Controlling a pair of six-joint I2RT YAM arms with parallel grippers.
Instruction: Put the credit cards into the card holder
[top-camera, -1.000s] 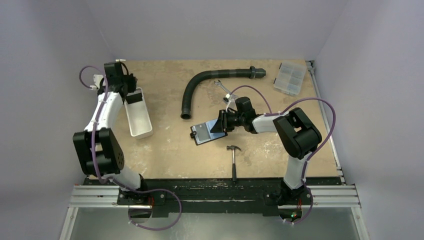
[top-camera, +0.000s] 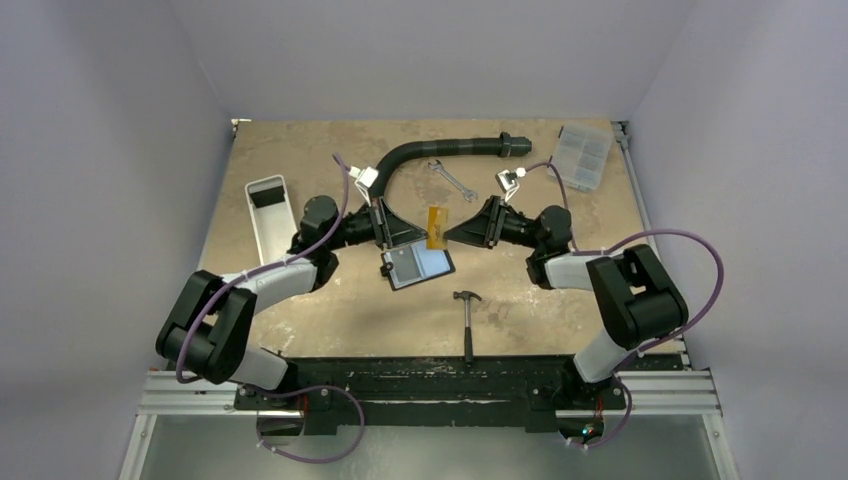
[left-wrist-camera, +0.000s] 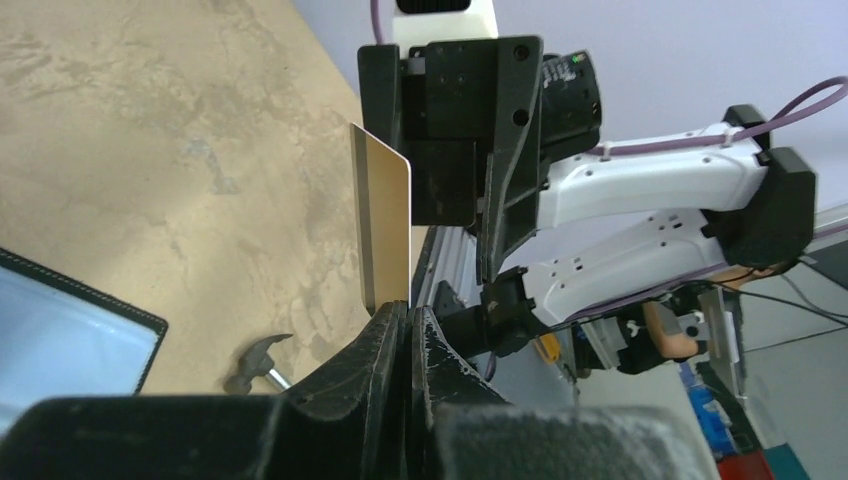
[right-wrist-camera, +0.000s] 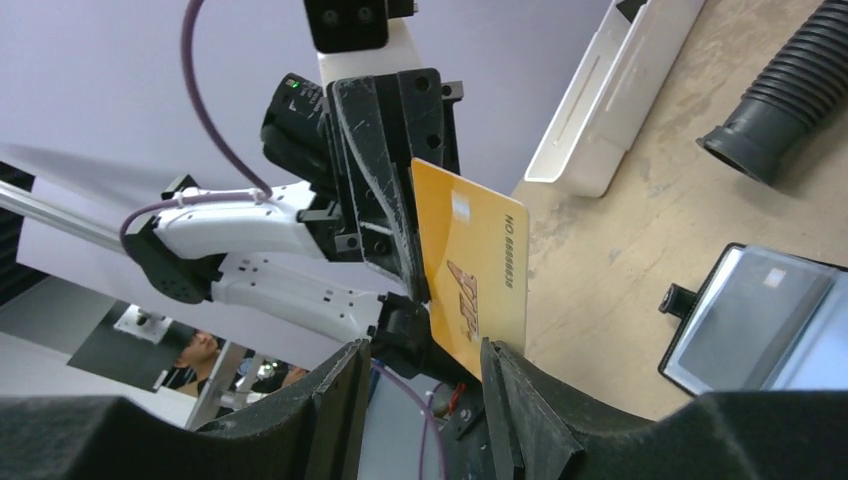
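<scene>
A yellow card (top-camera: 437, 228) is held up on edge near the table's centre. My left gripper is shut on its lower edge, and the card's thin side faces the left wrist view. From the other side, my right gripper comes close, its fingers clearly apart. In the right wrist view the card (right-wrist-camera: 472, 265) stands just beyond these fingertips, its lower edge partly hidden behind the right one; whether they touch I cannot tell. Below lies the flat, opened card holder (top-camera: 417, 266), black-edged, with a grey half and a light blue half.
At the left stands a white tray (top-camera: 286, 245) with a black item (top-camera: 267, 192) in it. A black hose (top-camera: 430, 148), a wrench (top-camera: 453, 180) and a clear compartment box (top-camera: 580, 156) lie at the back. A hammer (top-camera: 467, 325) rests in front; bare table surrounds these.
My left gripper has swung from the white tray to the centre and taken hold of the yellow card. The right gripper has drawn back from the holder and now faces the card.
</scene>
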